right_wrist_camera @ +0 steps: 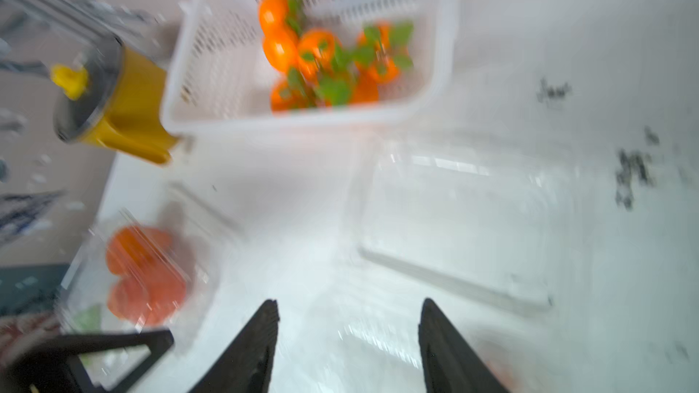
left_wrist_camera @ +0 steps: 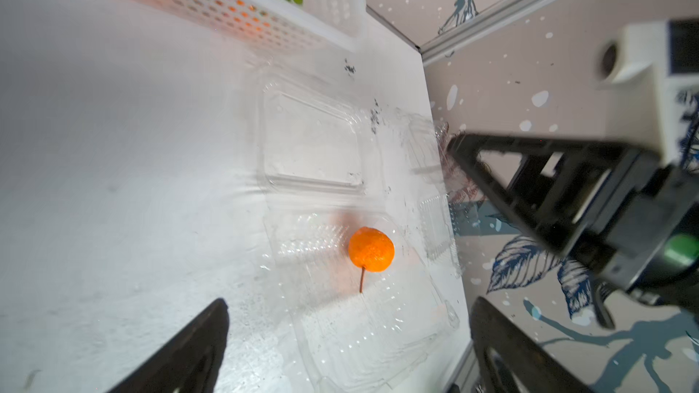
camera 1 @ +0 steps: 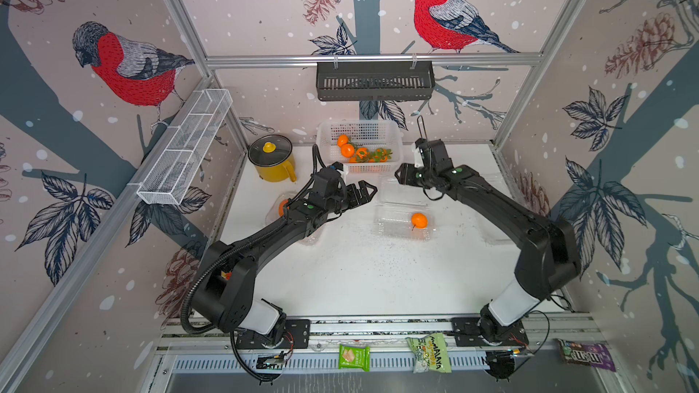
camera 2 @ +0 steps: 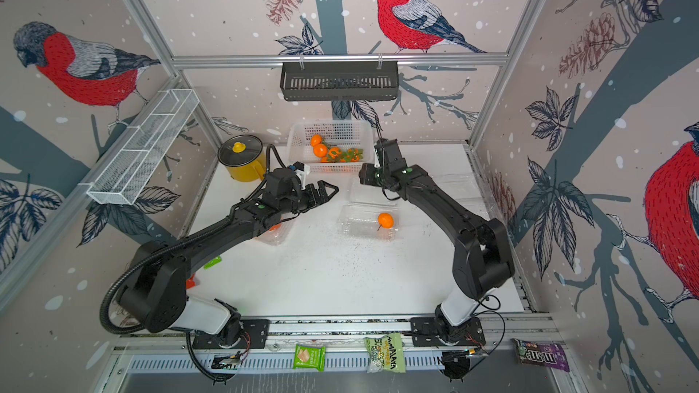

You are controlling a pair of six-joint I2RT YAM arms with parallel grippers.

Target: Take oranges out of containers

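Note:
A single orange (left_wrist_camera: pixel 371 249) with a stem lies in the right half of an open clear container (camera 1: pixel 389 233). Above the table to its left, my left gripper (camera 1: pixel 368 190) stands open and empty, its fingers (left_wrist_camera: pixel 174 356) wide apart. My right gripper is over the clear containers, its fingers parted with nothing between them. The white basket (camera 1: pixel 324 134) at the back holds several oranges (right_wrist_camera: pixel 280 51) with green leaves. More orange-red fruit (right_wrist_camera: pixel 145 284) sits in another clear container on the left, partly covered by my left arm in the top left view.
A yellow pot (camera 1: pixel 273 167) with a dark lid stands at the back left. An empty clear container (left_wrist_camera: pixel 437 225) lies on the right side. The front middle of the table (camera 1: pixel 378 276) is clear.

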